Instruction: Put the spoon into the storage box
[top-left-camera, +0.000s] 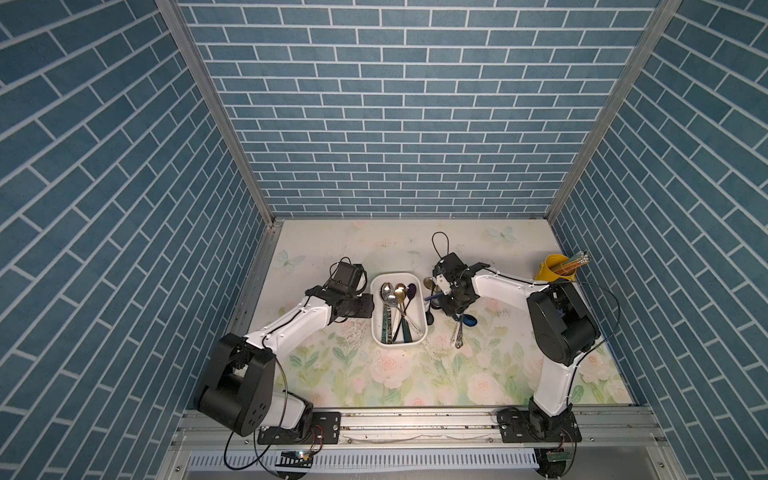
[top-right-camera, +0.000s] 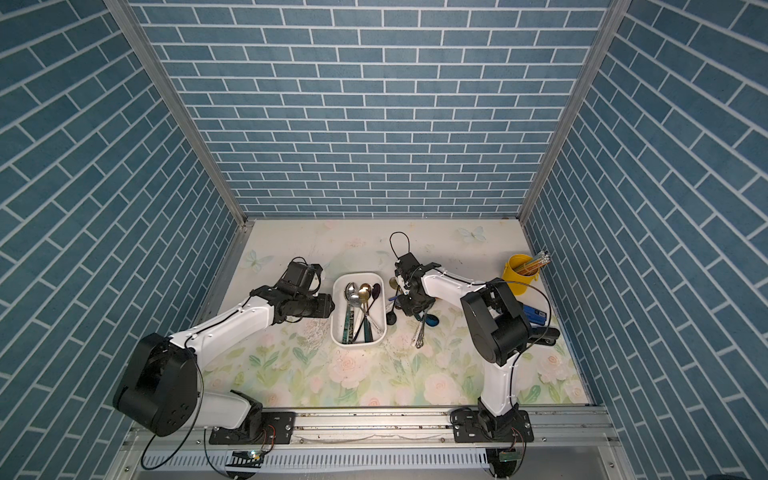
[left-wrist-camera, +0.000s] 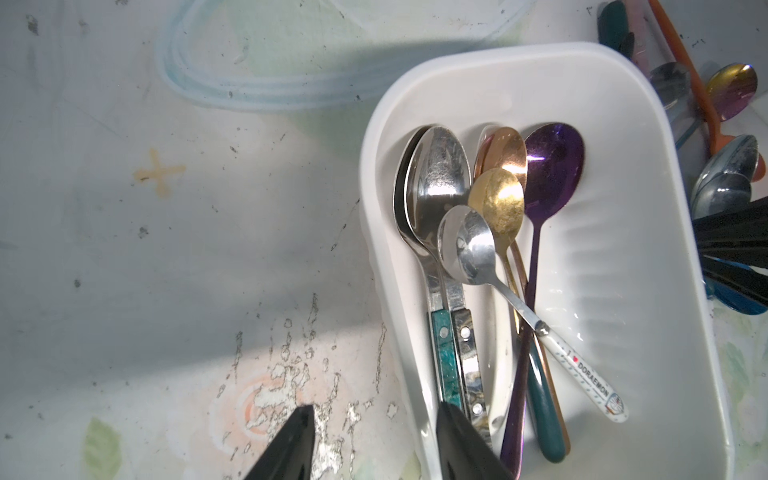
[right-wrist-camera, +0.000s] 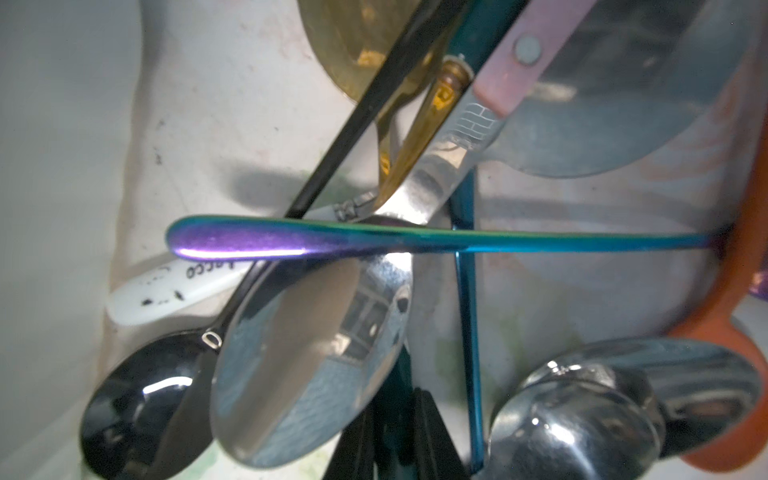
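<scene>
The white storage box (left-wrist-camera: 714, 360) stands between my two arms with several spoons inside, among them a purple spoon (left-wrist-camera: 552, 168) and a small silver spoon (left-wrist-camera: 466, 240). Just left of the box, my left gripper is open, its fingers apart and empty. To the right of the box lies a heap of loose spoons, with my right gripper low over it. A teal handle (right-wrist-camera: 393, 420) shows between the right fingers, near a large silver spoon bowl (right-wrist-camera: 312, 360); whether they touch the handle is unclear.
A black spoon (right-wrist-camera: 152, 400) lies near the box's right wall. Across the heap runs a purple-teal handle (right-wrist-camera: 320, 240); an orange utensil (right-wrist-camera: 736, 248) is at its right. A yellow cup (top-left-camera: 552, 269) stands far right. The table front is clear.
</scene>
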